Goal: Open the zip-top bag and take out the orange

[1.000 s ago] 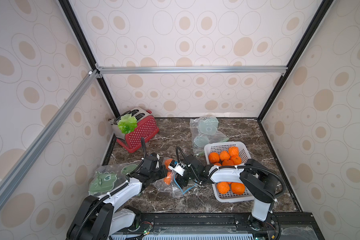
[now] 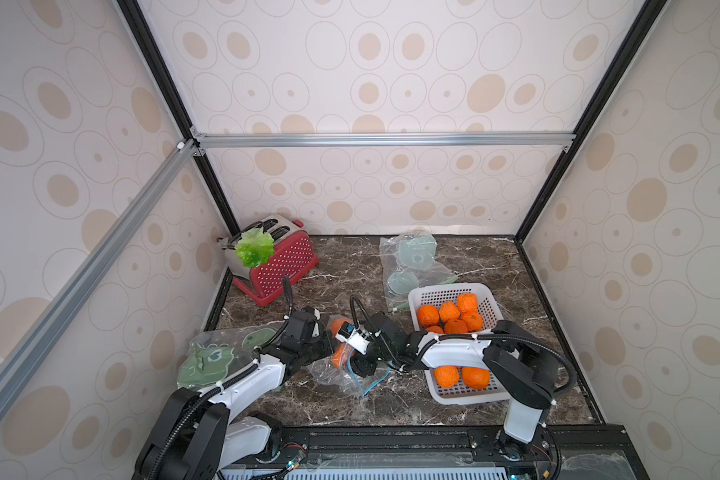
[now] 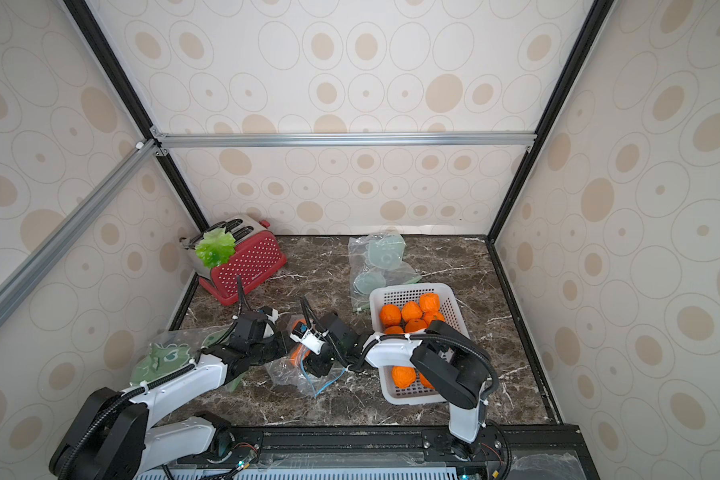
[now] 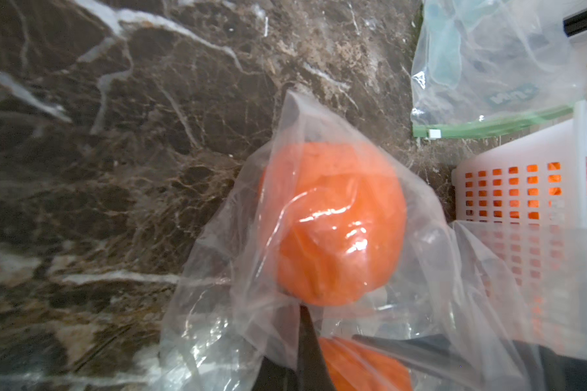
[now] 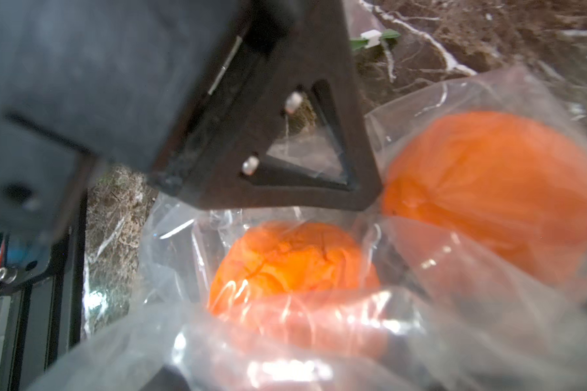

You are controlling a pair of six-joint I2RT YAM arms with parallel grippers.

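Two oranges lie in the clear zip top bag [image 4: 241,260]. The far orange [image 4: 336,224] is covered by film, and the near orange [image 5: 293,273] shows partly through folds. The bag's blue zip strip [image 2: 373,386] is at the front right. My left gripper [image 2: 328,349] is shut at the bag's left side. Film meets its dark fingers [image 4: 313,358] below the far orange; whether any is pinched cannot be made out. My right gripper [image 2: 355,357] is open at the bag's right side, one finger [image 5: 358,189] between the oranges, the other hidden by film.
A white basket [image 2: 488,299] of oranges stands under the right arm. Behind it lies a flat clear bag [image 2: 402,260]. A green bag [image 2: 208,364] is by the left arm, and a red toaster [image 2: 284,268] stands at the back left.
My left gripper stays nearly still, shut.
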